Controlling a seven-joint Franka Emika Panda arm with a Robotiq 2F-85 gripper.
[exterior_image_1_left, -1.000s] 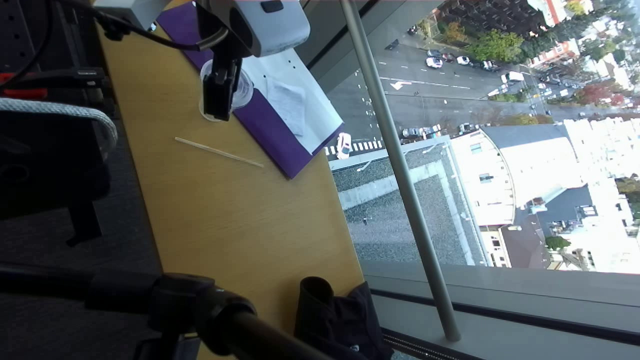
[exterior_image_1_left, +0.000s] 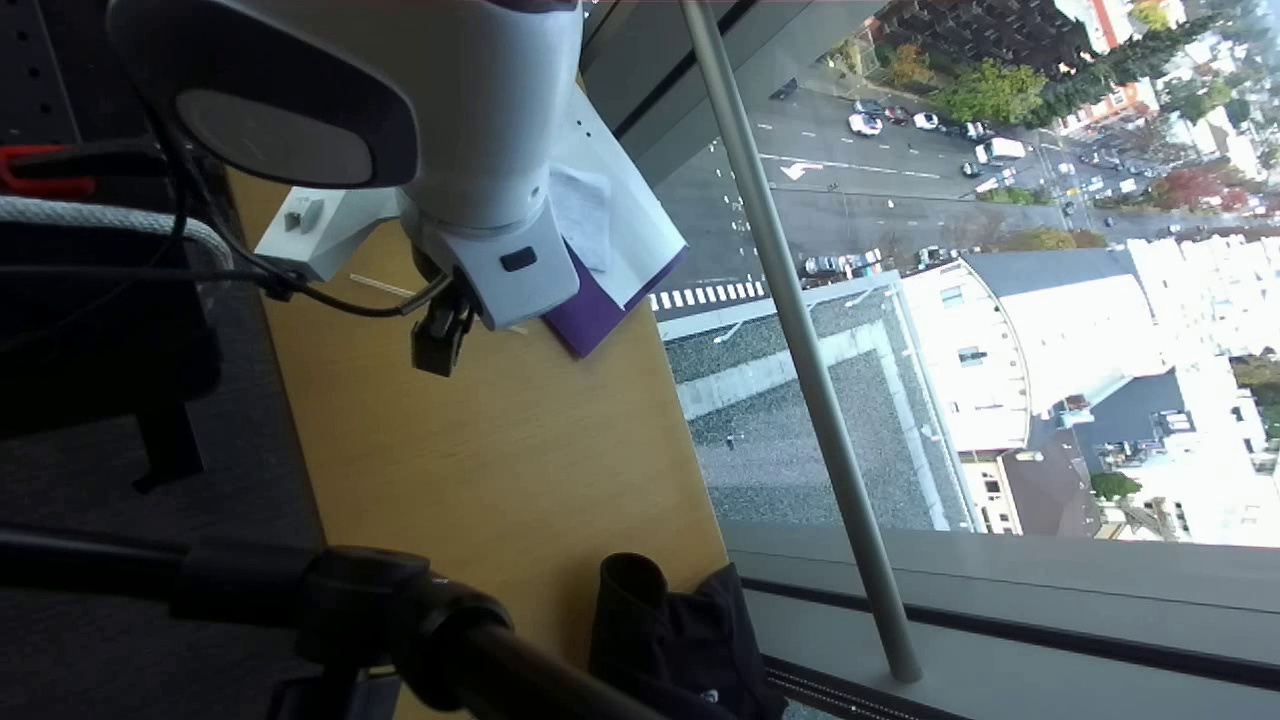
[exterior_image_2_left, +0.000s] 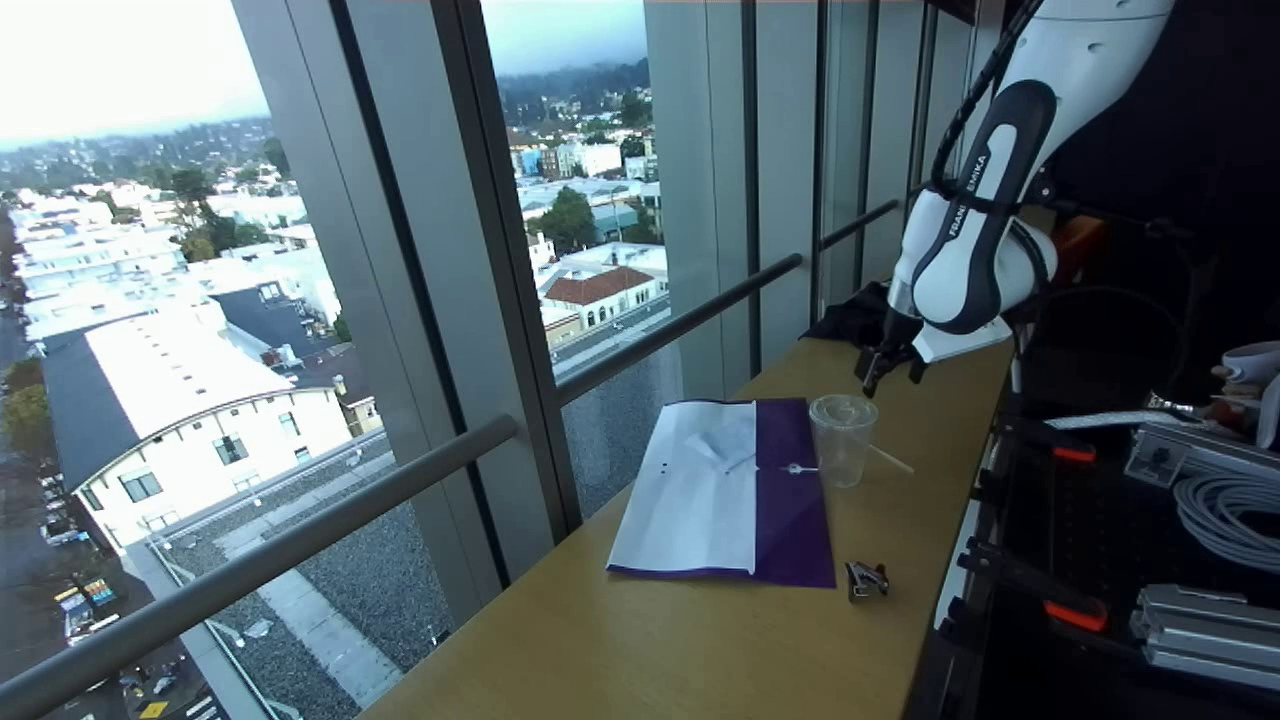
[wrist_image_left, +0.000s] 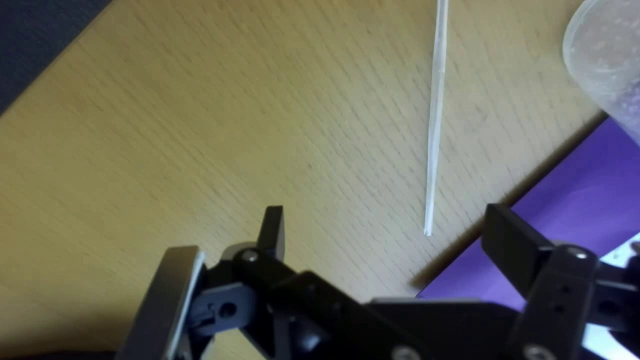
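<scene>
My gripper hangs above the table with its fingers wide apart and nothing between them. Below and ahead of it in the wrist view, a thin translucent straw (wrist_image_left: 436, 114) lies on the wood, its near end short of the gap between the fingers. A clear plastic cup (wrist_image_left: 606, 57), cut off by the frame, is at the upper right. In exterior view 2 the cup (exterior_image_2_left: 843, 438) stands upright by the purple folder (exterior_image_2_left: 794, 528), and the straw (exterior_image_2_left: 891, 458) pokes out beside it. The arm hides the cup in exterior view 1.
White paper (exterior_image_2_left: 684, 516) with a crumpled white piece (exterior_image_2_left: 717, 454) covers part of the folder. A small metal clip (exterior_image_2_left: 865, 581) sits near the table's right edge. Dark cloth (exterior_image_1_left: 690, 642) lies at one end. Bare wood (exterior_image_1_left: 480, 444) spreads between cloth and folder.
From above the cup, my arm has moved down in exterior view 1, toward the table's cloth end. It now covers the cup and most of the straw there, both visible earlier.
</scene>
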